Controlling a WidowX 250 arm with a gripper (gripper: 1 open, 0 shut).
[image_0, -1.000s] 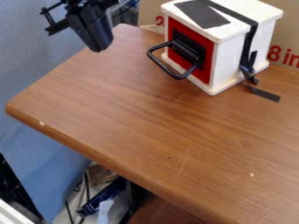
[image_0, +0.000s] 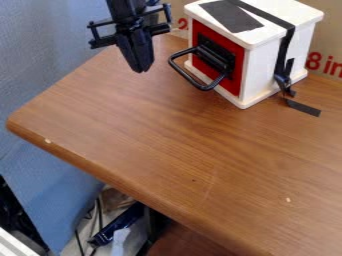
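Note:
My black gripper (image_0: 139, 62) hangs over the far left part of the wooden table, pointing down, left of a white box (image_0: 267, 75). The box has a red front panel (image_0: 227, 84) with a black wire handle (image_0: 190, 77) sticking out toward the gripper, and black straps over its top and side. The gripper's tips are apart from the handle; whether they are open or shut I cannot tell.
The wooden table (image_0: 160, 140) is clear across its middle and front. A cardboard sheet (image_0: 319, 50) stands behind the box. A blue partition (image_0: 47, 70) borders the table's left edge, with bags and cables below it.
The gripper has moved right and down, from the upper left toward the box's handle. The box and handle look unchanged.

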